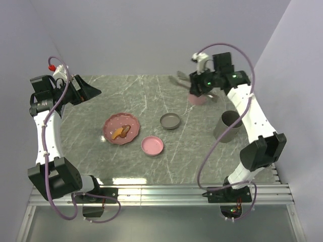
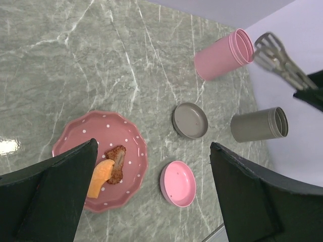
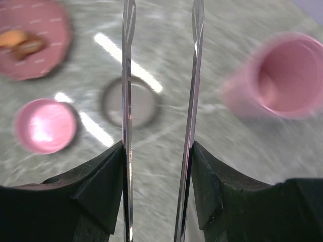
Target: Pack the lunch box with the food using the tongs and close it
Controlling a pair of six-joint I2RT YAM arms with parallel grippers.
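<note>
A dusty-pink scalloped plate (image 1: 109,128) holds an orange piece (image 2: 101,176) and a brown piece (image 2: 115,164). Right of it sit a small pink dish (image 1: 152,145) and a grey dish (image 1: 170,120). A pink cylindrical container (image 2: 217,60) is at the back right, a grey one (image 1: 224,128) nearer at right. My left gripper (image 1: 87,89) hangs over the left side, open and empty. My right gripper (image 1: 182,80) is blurred above the pink container; it holds long metal tongs whose arms (image 3: 187,151) stand apart, with nothing seen between them.
The marble tabletop (image 1: 91,151) is bounded by pale walls and a metal front rail. Its middle back and front left are clear.
</note>
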